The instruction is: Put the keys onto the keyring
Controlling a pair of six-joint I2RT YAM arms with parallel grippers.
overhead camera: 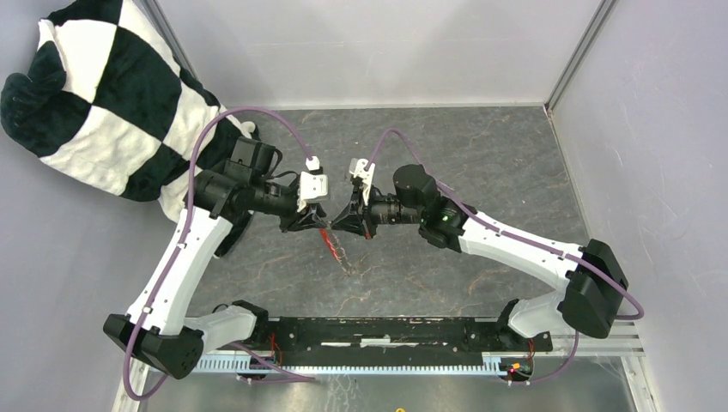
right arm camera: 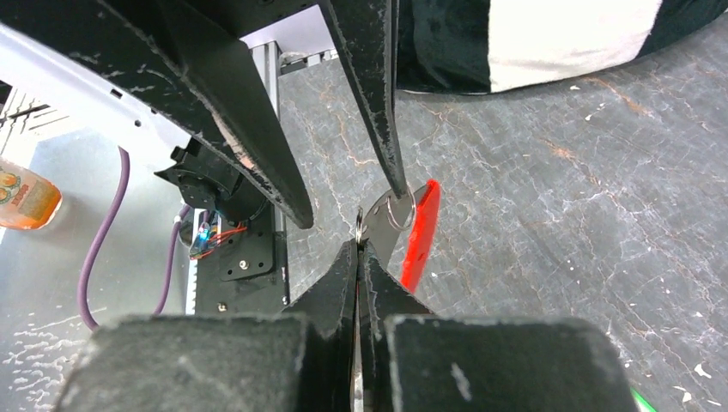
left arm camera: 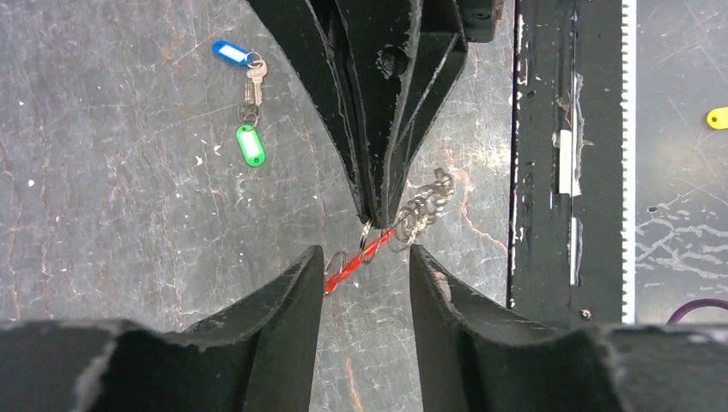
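Observation:
My right gripper is shut on a thin wire ring [left arm camera: 367, 245], which shows at its fingertips in both wrist views. A red tag [left arm camera: 354, 268] and a blurred chain of small rings [left arm camera: 427, 206] hang below it. My left gripper stands open just across from it, its two fingers apart on either side of that ring. Another loop [right arm camera: 401, 212] shows beside one left fingertip; whether they touch, I cannot tell. On the table lie a key [left arm camera: 256, 81], a blue tag [left arm camera: 230, 52] and a green tag [left arm camera: 251, 146], linked together.
A black-and-white checkered cushion [overhead camera: 129, 94] leans at the back left. The grey stone tabletop [overhead camera: 489, 154] is clear on the right. Along the front runs a black rail [overhead camera: 386, 330]. An orange container [right arm camera: 30, 199] stands off the table.

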